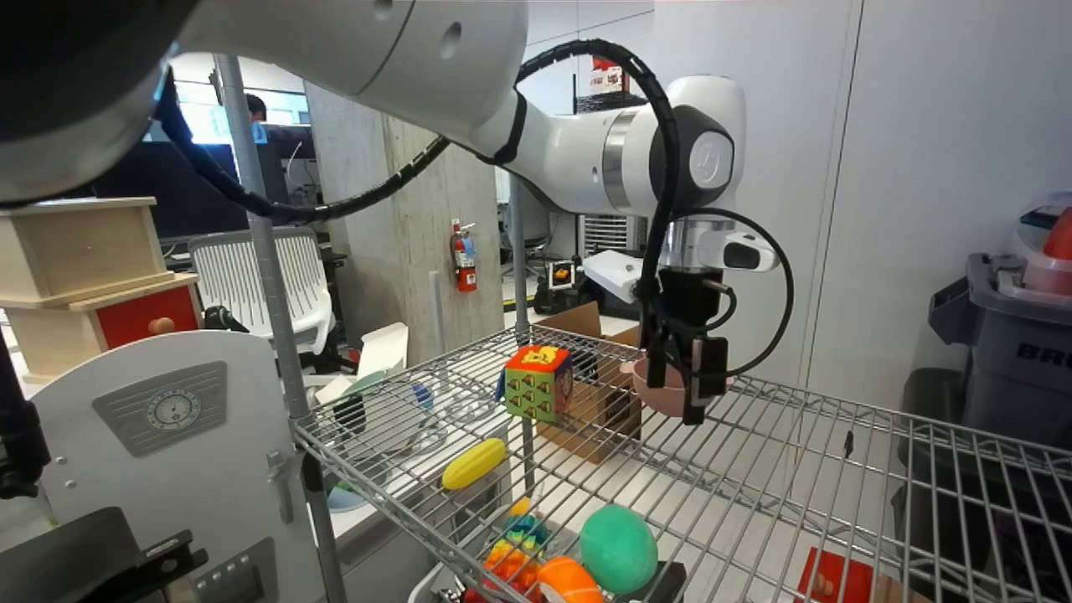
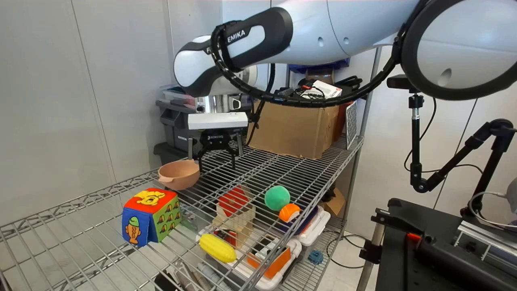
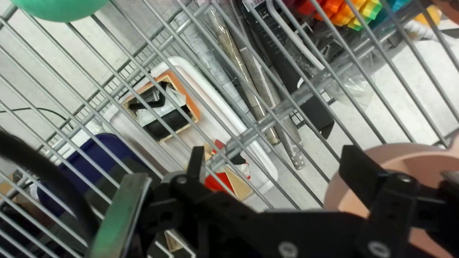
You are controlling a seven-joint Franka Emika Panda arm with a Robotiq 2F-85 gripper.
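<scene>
My gripper [image 2: 217, 167] hangs over the wire shelf with its fingers spread wide, nothing held between them. Beside it stands a pink bowl [image 2: 180, 175] with a side handle, upright on the wires. In exterior view 1 the bowl [image 1: 670, 399] is partly hidden behind the fingers. The wrist view shows the right finger overlapping the bowl's rim [image 3: 398, 154]; whether they touch I cannot tell. Only bare wires and things below the shelf show between the fingertips.
On the shelf are a colourful soft cube [image 2: 151, 213], a yellow corn-like toy [image 2: 217, 247], a green ball [image 2: 277, 198] and an orange ball [image 2: 289, 212]. A cardboard box [image 2: 291, 128] occupies the far end. Bins and toys below show through the wires.
</scene>
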